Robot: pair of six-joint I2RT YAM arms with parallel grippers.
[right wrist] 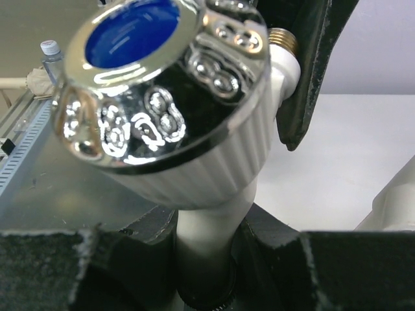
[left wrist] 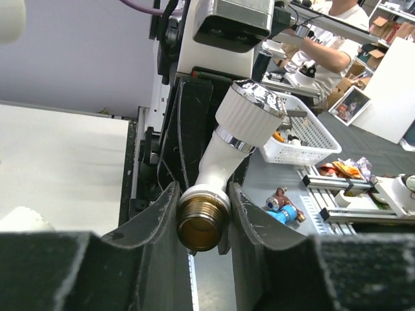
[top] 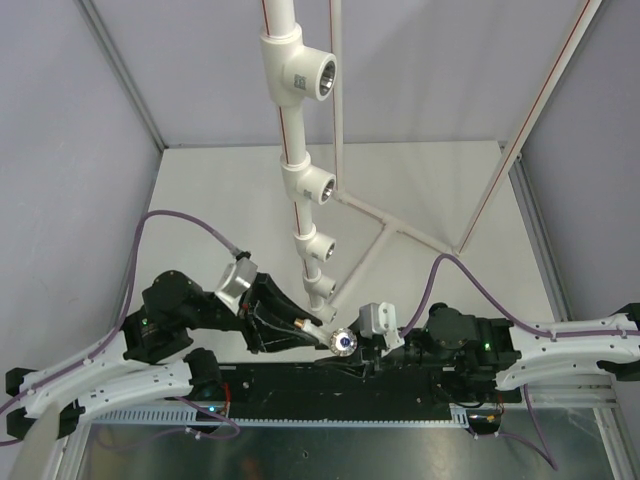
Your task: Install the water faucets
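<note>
A white faucet (top: 343, 343) with chrome, blue-capped knob (right wrist: 131, 35) and brass threaded end (left wrist: 202, 220) is held between both grippers. My left gripper (top: 300, 325) is shut on its threaded-end side, fingertips round the metal collar in the left wrist view. My right gripper (top: 355, 355) is shut on the white body below the knob (right wrist: 204, 236). Above, a vertical white pipe (top: 294, 130) carries several tee fittings (top: 318, 186) with open threaded sockets facing right.
A white frame (top: 390, 220) stands behind, between grey side walls. In the left wrist view, a white basket (left wrist: 305, 142) and loose parts, including a blue fitting (left wrist: 283, 216), lie beyond the arms, with a person behind.
</note>
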